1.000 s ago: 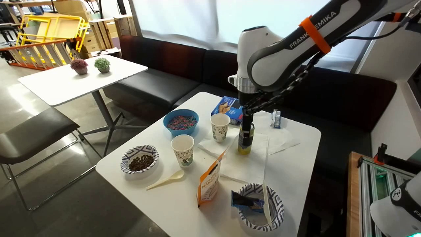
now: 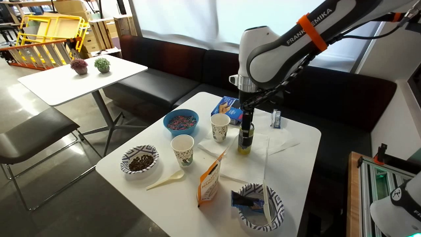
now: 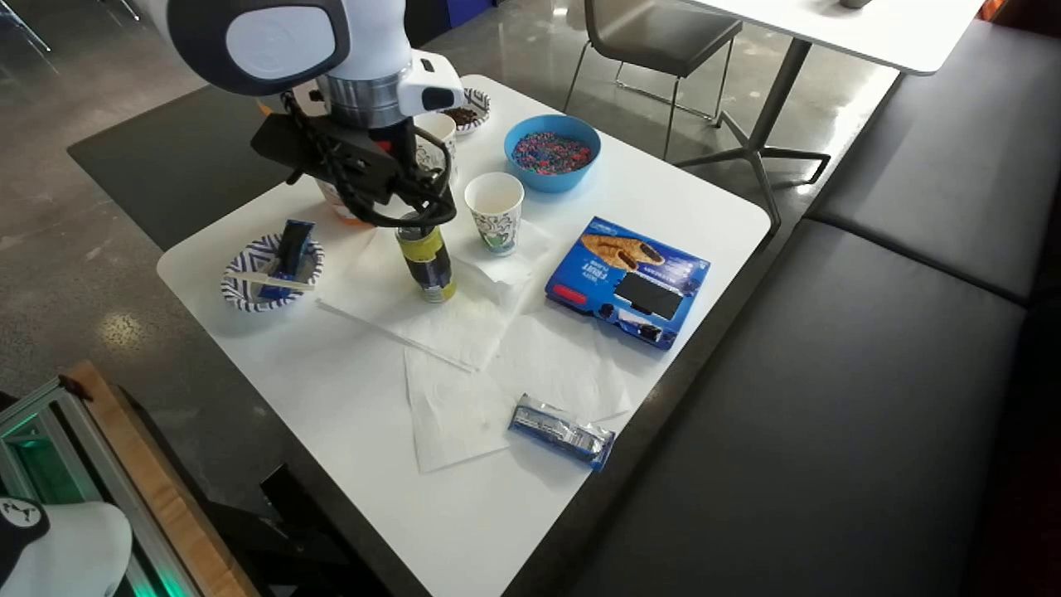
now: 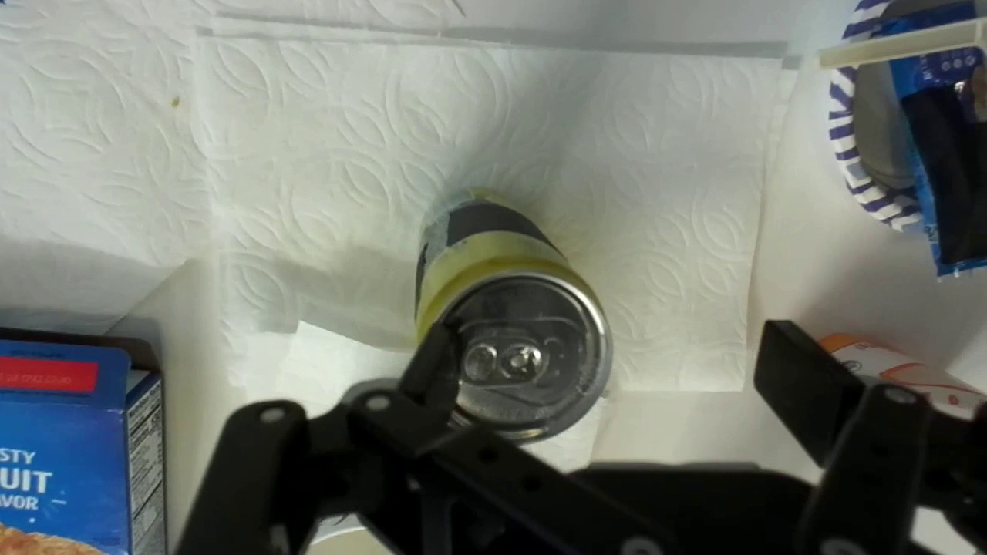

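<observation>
A yellow and dark can (image 3: 428, 264) stands upright on the white paper towels (image 3: 448, 328). From above, in the wrist view, its silver lid (image 4: 532, 347) lies between the fingers of my gripper, close to the left one. The right finger (image 4: 805, 388) is well apart from the can, so the fingers are wide open. In exterior view 1 a dark finger (image 2: 247, 126) hides part of the can.
Paper cups (image 2: 183, 150) stand near the can. Around them are a blue bowl (image 3: 553, 152), a blue snack box (image 3: 628, 283), an orange-and-white pouch (image 2: 209, 181), and a patterned bowl (image 2: 278, 205) holding a wrapper. A wrapped bar (image 3: 562, 432) lies by the table edge.
The arm has shifted very slightly, its hand staying almost in place in exterior view 1. The can and the other objects stay where they were.
</observation>
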